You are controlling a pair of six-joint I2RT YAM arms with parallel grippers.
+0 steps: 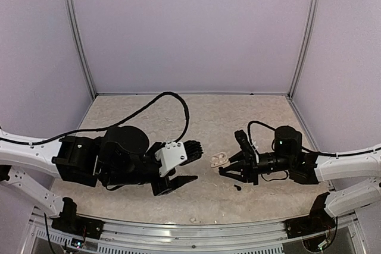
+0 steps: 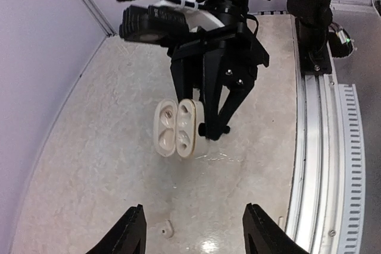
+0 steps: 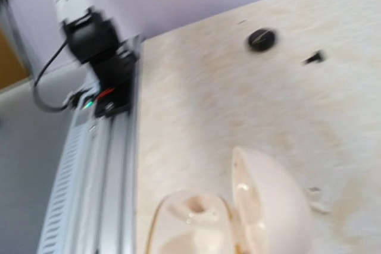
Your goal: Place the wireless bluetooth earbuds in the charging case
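Note:
A cream charging case (image 1: 219,160) hangs above the table with its lid folded open. My right gripper (image 1: 227,166) is shut on it, and its fingers (image 2: 211,102) press against the case's side in the left wrist view. Rounded hollows show in both halves there. From the right wrist view, the case base (image 3: 193,221) has a dark, empty-looking hole, and its lower part is cut off by the frame. My left gripper (image 1: 197,163) is open and apart from the case, with nothing between its fingers. A small whitish piece, possibly an earbud (image 2: 167,229), lies on the table.
Another small pale bit (image 2: 281,222) lies near the front rail. A small black part (image 1: 237,187) shows below the right gripper. A black disc (image 3: 261,40) and black clip (image 3: 314,57) appear in the right wrist view. The table's back half (image 1: 196,108) is clear.

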